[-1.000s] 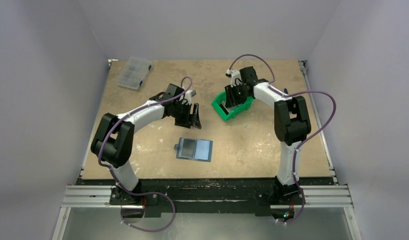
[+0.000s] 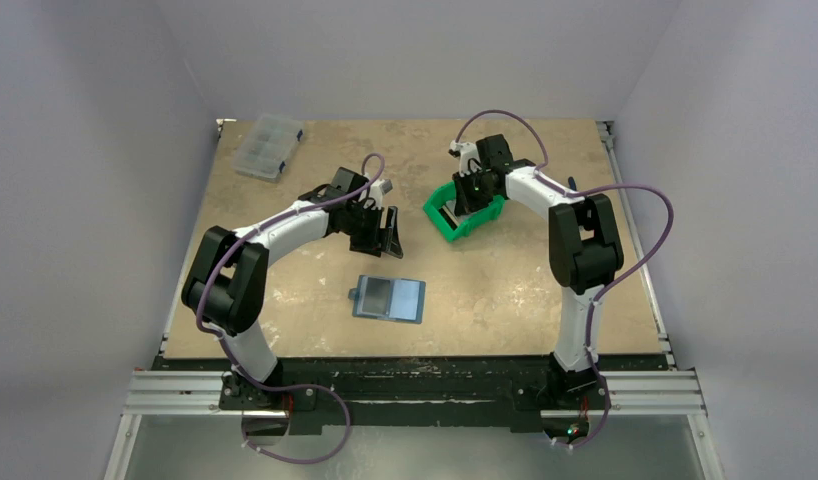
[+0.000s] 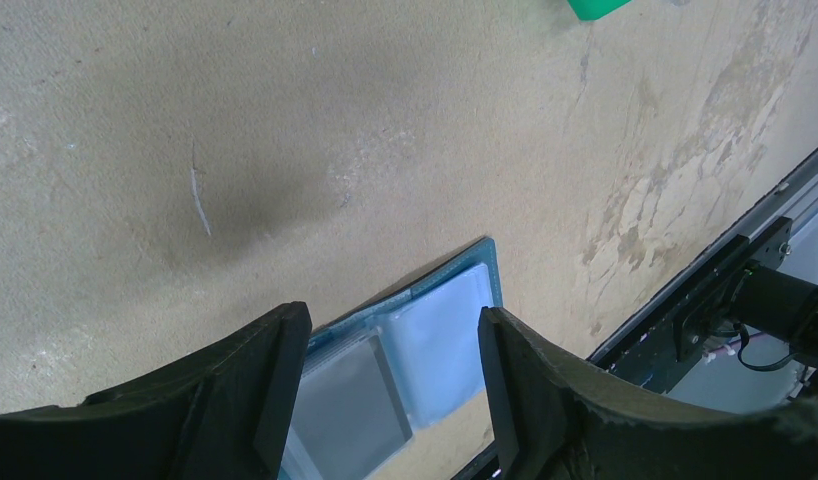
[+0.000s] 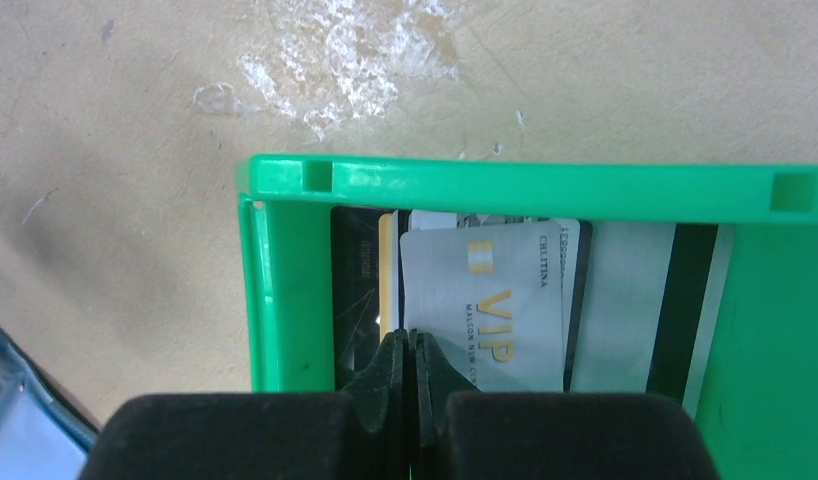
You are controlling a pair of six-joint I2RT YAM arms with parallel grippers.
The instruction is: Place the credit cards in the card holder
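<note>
In the right wrist view, several credit cards lie overlapping in a green tray (image 4: 505,185), a silver VIP card (image 4: 525,300) on top of the pile. Over that card my right gripper is shut, and no card shows between its fingertips. To the left of this pile is a black card (image 4: 355,260), and a silver card with a black stripe (image 4: 625,300) lies to the right. The blue card holder (image 2: 388,299) lies open and flat near the table's front. My left gripper stands open above and behind the holder, with nothing between its fingers.
A clear plastic box (image 2: 268,147) sits at the table's back left. At the right edge there is a small dark blue object (image 2: 572,184). Bare table surrounds the holder, and the tray's raised walls enclose the cards.
The right gripper's fingers, spread apart earlier, have come together over the cards in the tray. The left arm, the tray and the card holder have stayed where they were.
</note>
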